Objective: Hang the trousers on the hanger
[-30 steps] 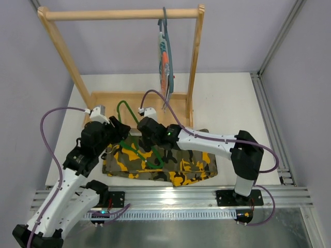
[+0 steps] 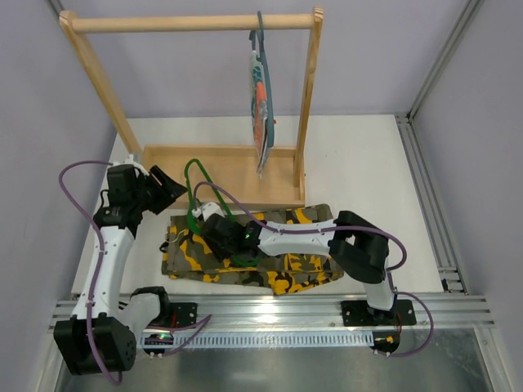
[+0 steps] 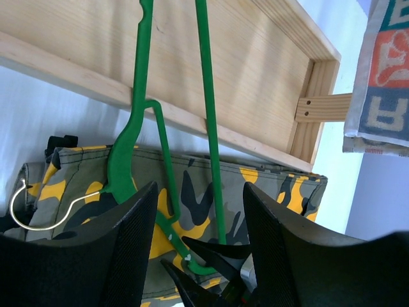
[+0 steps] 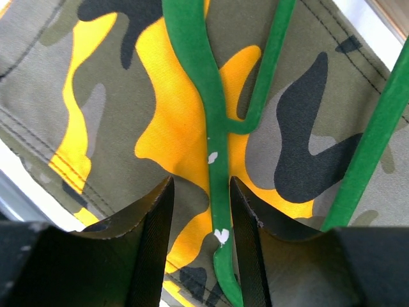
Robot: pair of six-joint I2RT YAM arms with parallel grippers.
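The camouflage trousers [image 2: 306, 278] lie flat, folded, in front of the wooden rack. On top of them rests the green hanger [image 2: 196, 174], its far end reaching over the rack's base and its wire hook [image 3: 43, 228] lying at the left. My right gripper is open above the trousers, with the hanger's bar [image 4: 218, 173] running between its fingers in view; whether it is down around the bar I cannot tell. Raised left of the hanger, my left gripper [image 2: 173, 184] stands open, nothing between its fingers.
The wooden rack [image 2: 196, 24] stands behind the trousers, its base board [image 2: 233, 175] close to their far edge. A patterned cloth [image 2: 260, 98] hangs from the rack's rail on a grey hanger. White table [image 2: 368, 163] is clear at the right.
My left gripper has drawn back leftward, away from the hanger. The right gripper has come left and nearer, over the hanger's bar. Trousers and hanger look unmoved.
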